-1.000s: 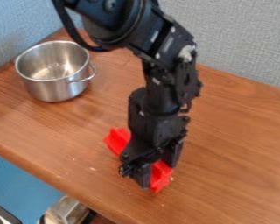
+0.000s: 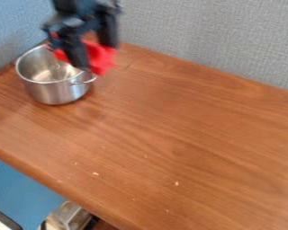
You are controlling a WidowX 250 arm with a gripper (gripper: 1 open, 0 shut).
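Note:
My gripper (image 2: 82, 56) is at the upper left, blurred, shut on a red object (image 2: 98, 59) whose exact shape I cannot make out. The gripper and red object are over the back of a steel pot (image 2: 57, 88) with side handles, partly covering its rim. I cannot tell how high above the pot the red object is.
The wooden table (image 2: 183, 153) is bare across the middle and right. A grey padded wall (image 2: 219, 36) runs along the back. A blue floor and some metal items lie beyond the table's front left edge.
My gripper has lifted the red object from the front middle of the table and carried it up, back and left to the pot. The pot stands where it was.

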